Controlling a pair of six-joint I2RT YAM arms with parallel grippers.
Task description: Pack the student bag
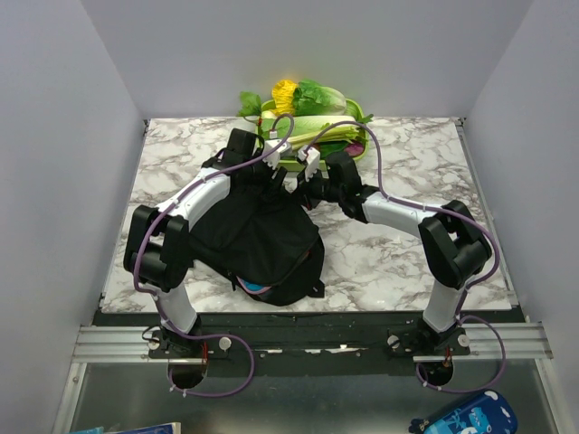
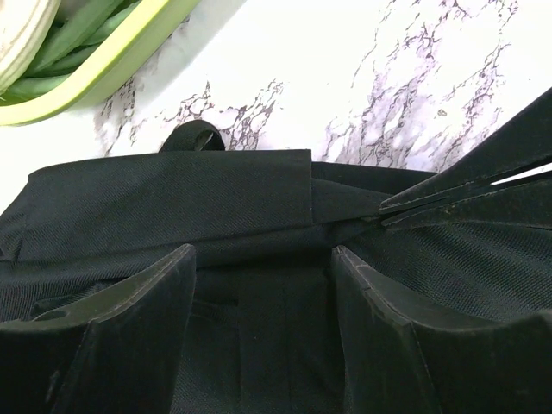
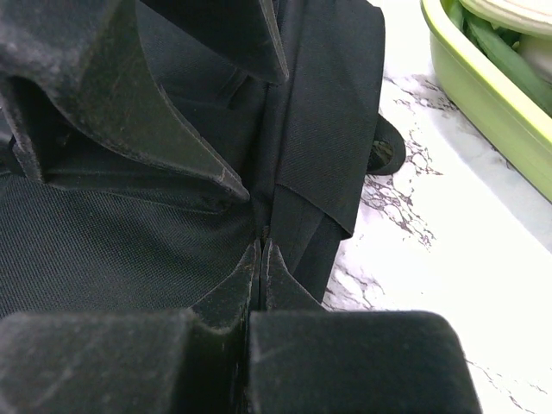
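The black bag (image 1: 253, 244) lies on the marble table with its upper edge near the vegetable basket. My left gripper (image 1: 276, 176) is over the bag's top edge; in the left wrist view its fingers (image 2: 147, 319) stand part open, with black fabric between and below them. My right gripper (image 1: 308, 190) is at the bag's upper right edge; in the right wrist view its fingertips (image 3: 274, 259) meet on a fold of black fabric, and whether cloth is caught between them is hard to see.
A green basket (image 1: 360, 149) of vegetables stands at the back. Bare marble (image 1: 416, 163) lies to the right. A blue case (image 1: 470, 418) sits beyond the front edge at lower right.
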